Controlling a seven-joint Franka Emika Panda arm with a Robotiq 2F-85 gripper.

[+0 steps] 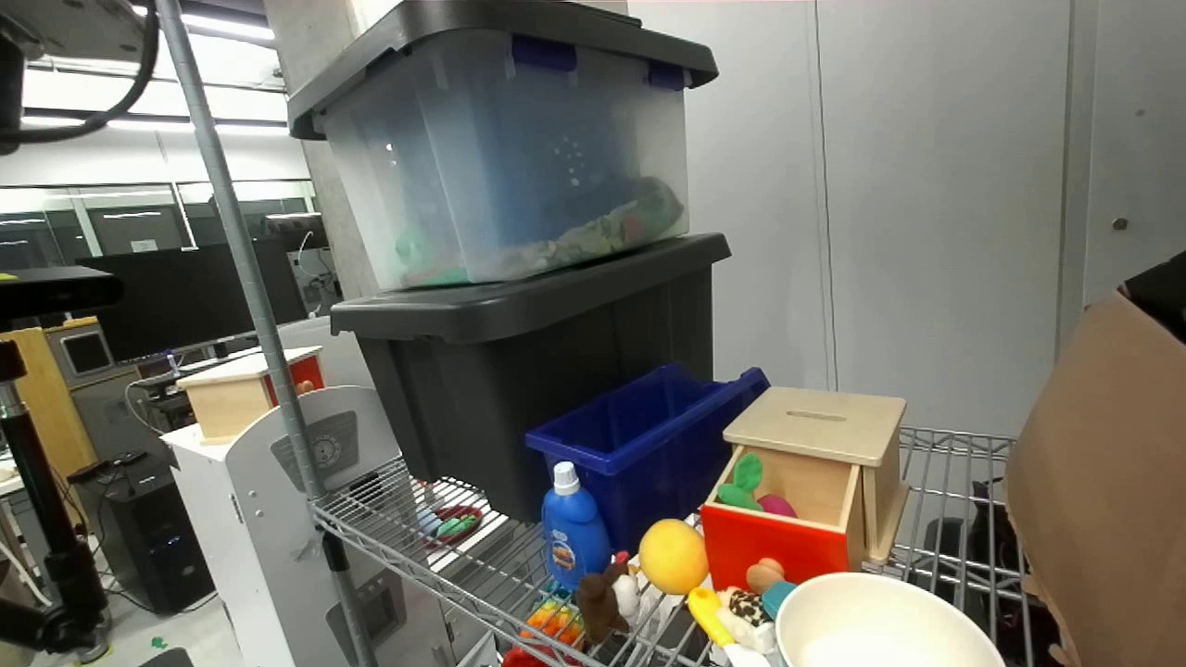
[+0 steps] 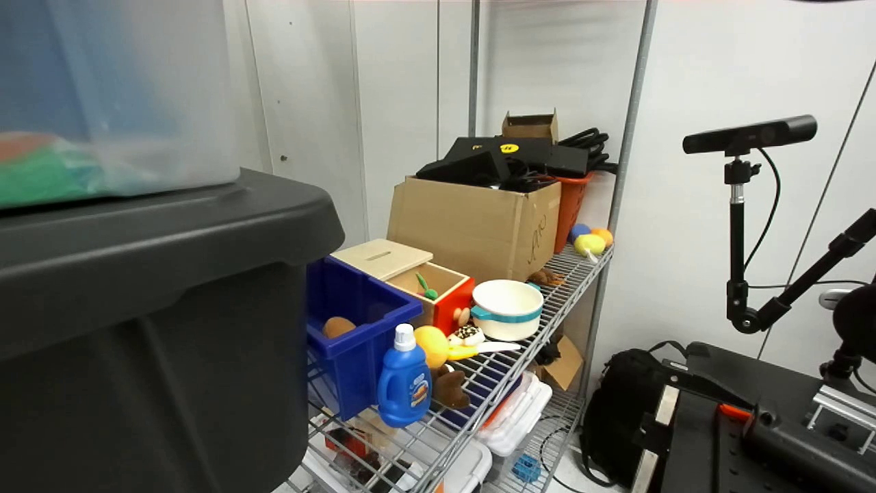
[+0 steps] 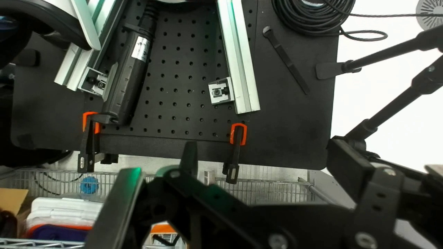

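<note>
In the wrist view my gripper is in the lower part, its fingers (image 3: 118, 207) spread wide apart with nothing between them. It looks down past the front edge of a black pegboard table (image 3: 182, 83). In exterior view 2 the black table (image 2: 655, 439) is low on the right, clear of the shelf. On the wire shelf are a wooden box (image 1: 817, 428) with a red-fronted drawer (image 1: 767, 545) pulled out, a blue bin (image 1: 656, 434), a blue bottle (image 1: 574, 528), an orange ball (image 1: 674, 556) and a white bowl (image 2: 507, 298).
Stacked storage tubs (image 1: 534, 367) tower beside the bin. A cardboard box (image 2: 472, 226) stands behind the bowl. A grey post (image 2: 628, 115) rises at the shelf's corner. Orange-tipped clamps (image 3: 238, 135) hang over the table edge. Open room lies between shelf and table.
</note>
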